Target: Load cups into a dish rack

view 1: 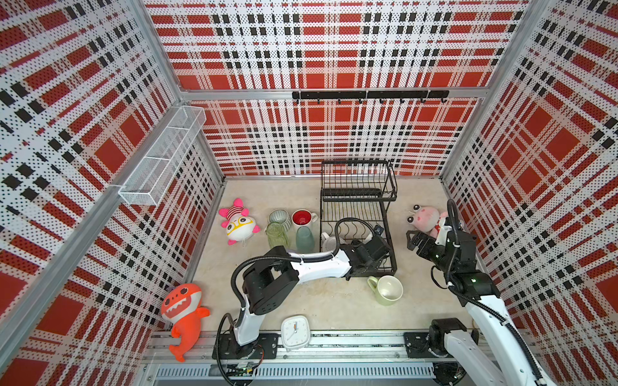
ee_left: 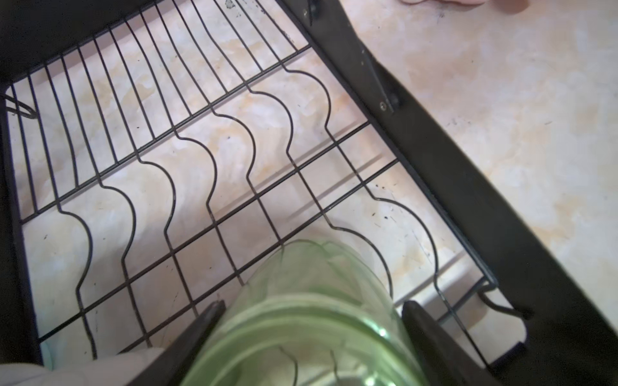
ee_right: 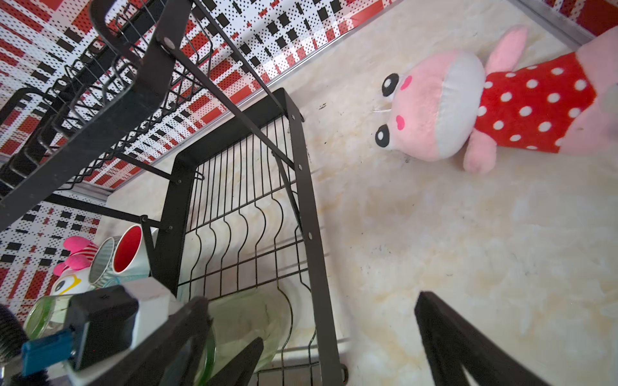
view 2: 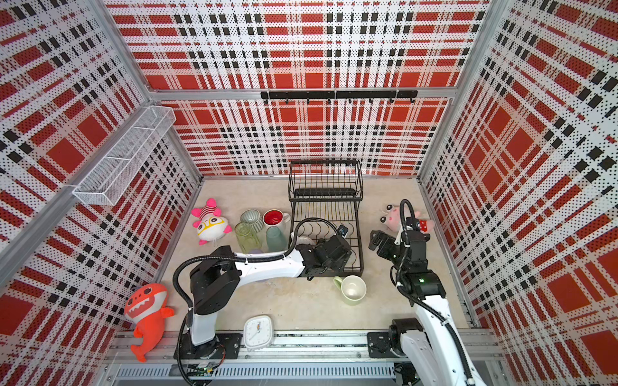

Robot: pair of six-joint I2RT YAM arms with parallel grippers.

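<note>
A clear green glass is between my left gripper's fingers, over the front part of the dish rack; that gripper is shut on it. In the right wrist view the glass lies tilted low at the wires, but contact is hard to judge. My right gripper is open and empty, right of the rack. Left of the rack stand a green glass, a teal cup, a ribbed cup and a red-lined cup. A pale green mug stands in front of the rack.
A pink plush lies right of the rack, near my right gripper. Another plush is beside the cups. A white clock sits at the front edge. The rack's upper tier overhangs its back. Front-left table has an orange shark plush at its corner.
</note>
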